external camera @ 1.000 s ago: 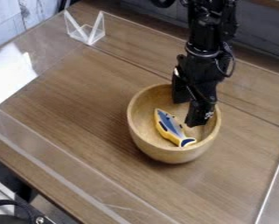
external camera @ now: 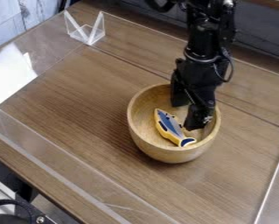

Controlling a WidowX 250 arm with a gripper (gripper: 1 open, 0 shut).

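A wooden bowl [external camera: 148, 140] sits on the table with a yellow-and-blue object [external camera: 174, 131] lying inside it, toward its front left. My black gripper [external camera: 190, 109] hangs over the back and right part of the bowl, its fingers spread open and reaching down inside the rim, beside the yellow-and-blue object. Nothing shows between the fingers.
A clear plastic holder [external camera: 87, 28] stands at the back left. A white sheet [external camera: 6, 72] lies at the left edge. The wooden table [external camera: 72, 105] is largely clear around the bowl.
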